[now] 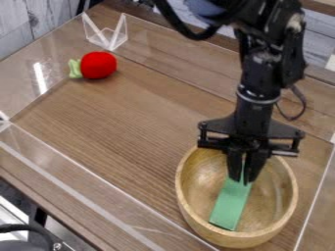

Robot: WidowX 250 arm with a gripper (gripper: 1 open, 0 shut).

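My black gripper (246, 155) is low over a tan bowl (199, 206) at the lower right, its fingertips close together at the top end of a green block (229, 210) lying in the bowl. Whether the fingers hold the block is hard to tell; part of it is hidden behind them.
A red round object (98, 65) with green at its side sits at the upper left, near a clear plastic stand (105, 31). The middle and near left of the wooden table (105, 137) are clear.
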